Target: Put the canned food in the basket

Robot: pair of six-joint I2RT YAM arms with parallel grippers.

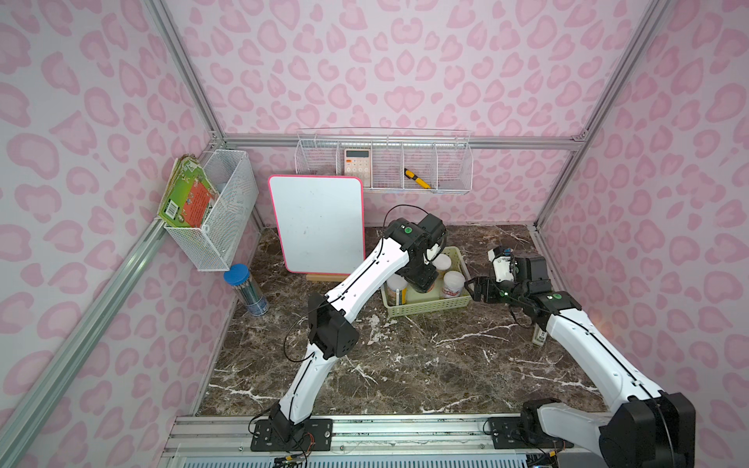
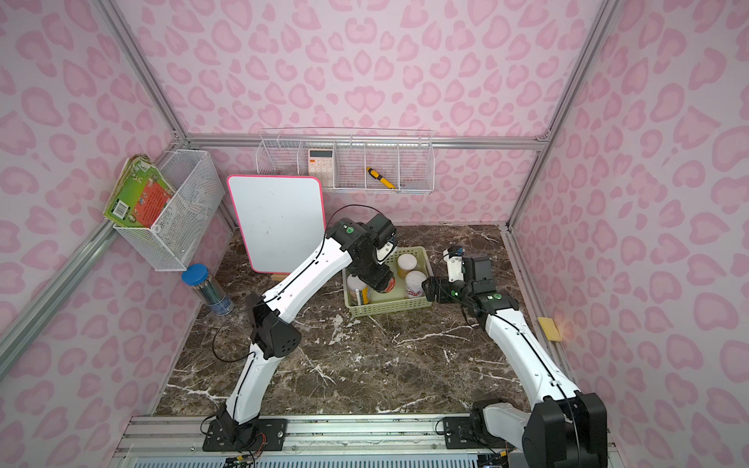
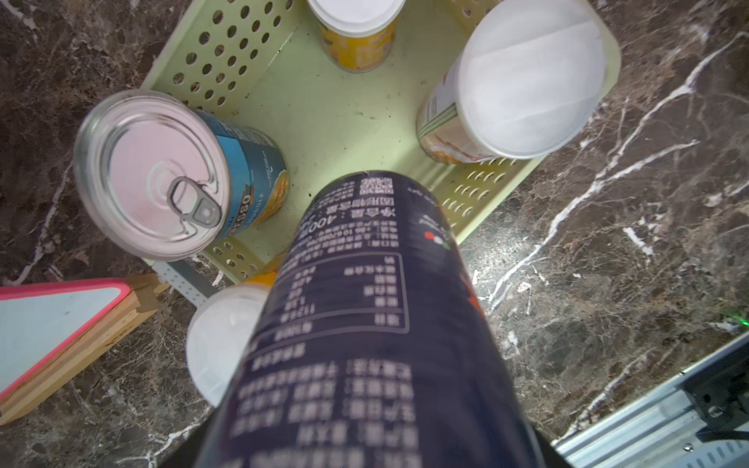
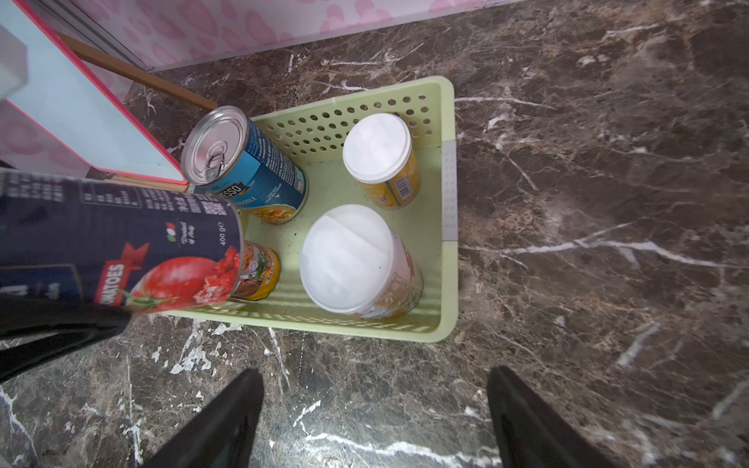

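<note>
My left gripper point(image 1: 421, 277) is over the basket point(image 1: 429, 307), shut on a dark blue tomato can point(image 3: 351, 335). In the right wrist view the tomato can point(image 4: 148, 241) lies nearly sideways above the basket's left part, with a black finger point(image 4: 62, 335) along it. The left wrist view hides most of that gripper's fingers behind the can. Standing in the green basket are a blue pull-tab can point(image 4: 265, 179), a small yellow can point(image 4: 390, 167), a large white-lidded can point(image 4: 351, 261) and another can point(image 4: 257, 273), partly hidden. My right gripper stands open and empty by the basket's right side.
A whiteboard point(image 1: 318, 226) leans just left of the basket. A blue-lidded jar point(image 1: 248, 290) stands further left. Behind hangs a wire rack point(image 1: 452, 167) with a calculator point(image 1: 358, 163) and a yellow cutter point(image 1: 416, 178). Front table space is clear.
</note>
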